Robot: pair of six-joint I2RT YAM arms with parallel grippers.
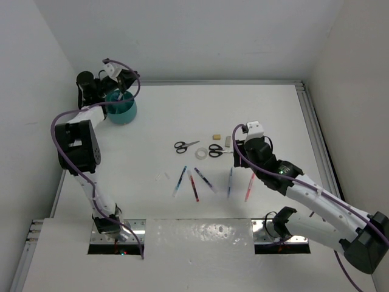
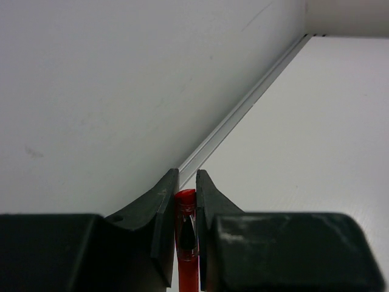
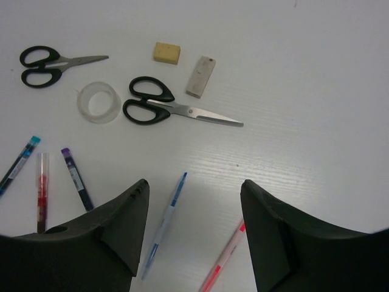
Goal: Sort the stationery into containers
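Note:
My left gripper is shut on a red pen (image 2: 188, 267), upright between its fingers, above the teal container (image 1: 123, 114) at back left. My right gripper stands open over the stationery: blue pen (image 3: 165, 222), pink pen (image 3: 226, 252), red pen (image 3: 42, 191), purple-capped pen (image 3: 77, 179), teal-capped pen (image 3: 18, 161), large scissors (image 3: 143, 114), small scissors (image 3: 44, 78), tape roll (image 3: 86, 106), yellow block (image 3: 166, 53) and grey block (image 3: 200, 76).
White walls enclose the table (image 1: 158, 121) at the back and sides. The middle back and right back of the table are clear.

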